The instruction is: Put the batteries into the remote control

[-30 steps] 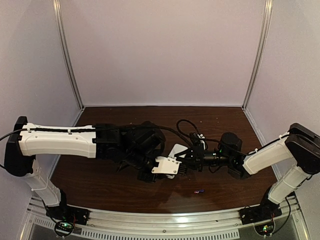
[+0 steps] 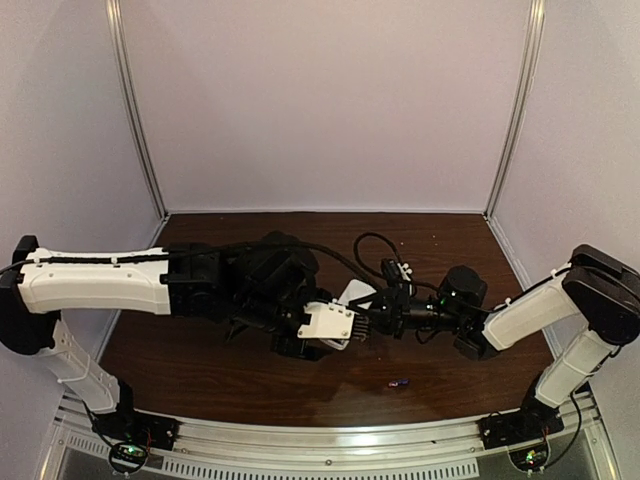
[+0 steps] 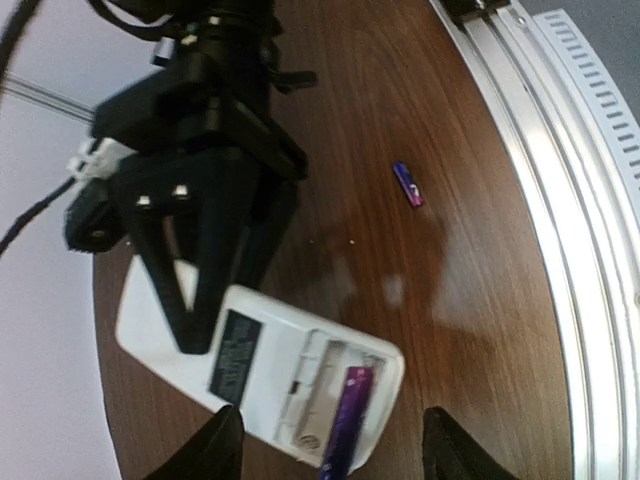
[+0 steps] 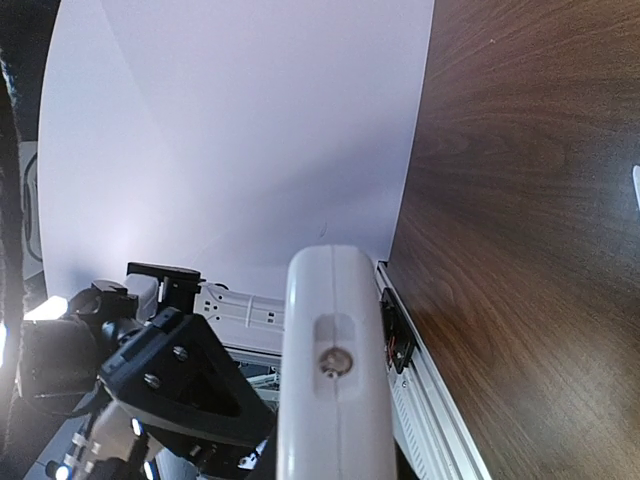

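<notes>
The white remote hangs above the table, with my right gripper shut on it; its white end fills the lower middle of the right wrist view. A purple battery sits in or over the remote's open compartment. My left gripper stands open around that compartment end, its fingertips either side of the battery; whether they touch anything I cannot tell. A second battery, purple and blue, lies on the table toward the front, right of centre.
The dark wooden table is mostly bare. A metal rail runs along its front edge, and white walls enclose the sides and back.
My left arm has shifted slightly left and up in the top view compared with about a second ago. The right arm and the loose battery look unchanged.
</notes>
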